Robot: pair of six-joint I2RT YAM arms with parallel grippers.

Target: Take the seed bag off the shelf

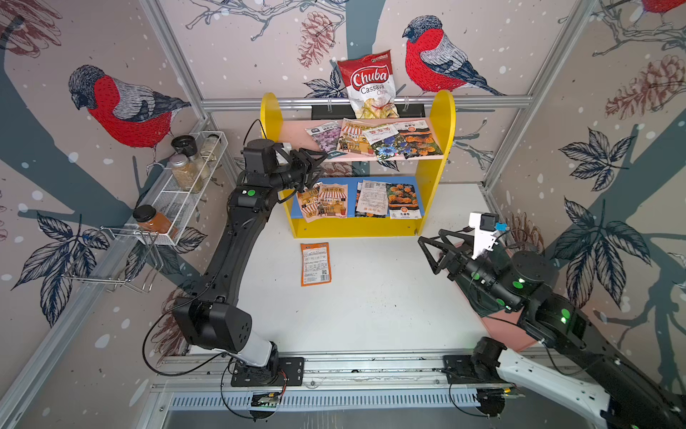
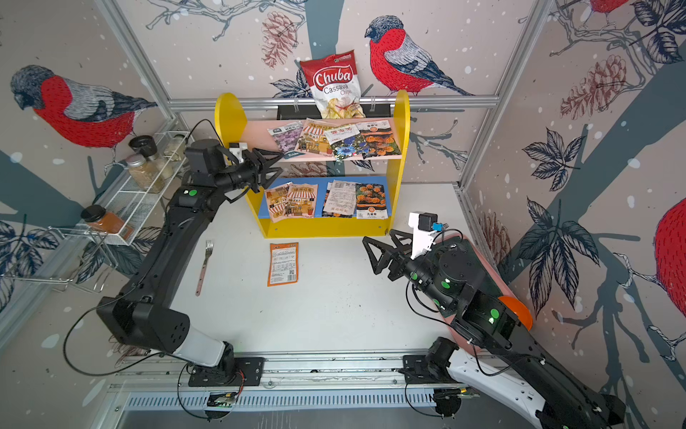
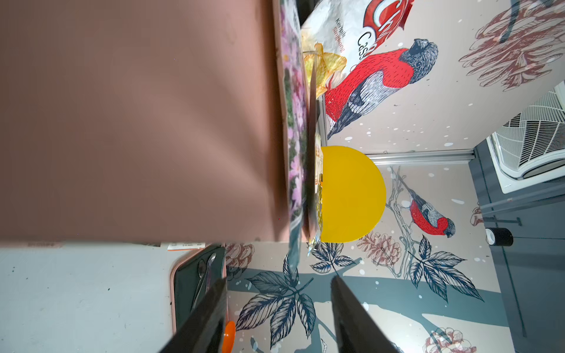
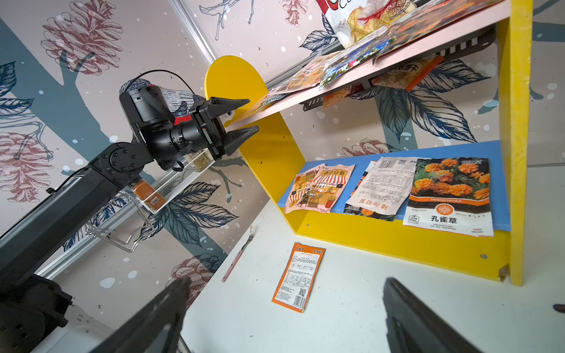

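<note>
On the pink upper shelf lie several packets, among them a purple-flower seed bag [image 1: 323, 134] at the left end, blue-flower [image 1: 389, 148] and orange-flower [image 1: 418, 137] bags at the right. My left gripper [image 1: 316, 168] is open at the front left edge of that shelf, by the purple-flower bag; in the left wrist view the bag's edge [image 3: 294, 164] sticks out just above and between the fingertips, none of it visibly held. My right gripper [image 1: 428, 254] stands open over the table at the right, below and in front of the shelf.
The blue lower shelf [image 1: 368, 186] holds more packets. An orange packet [image 1: 316, 264] and a fork [image 2: 204, 268] lie on the table. A wire rack [image 1: 168, 236] with jars is left. The chips bag [image 1: 368, 84] stands behind the shelf. The table's middle is clear.
</note>
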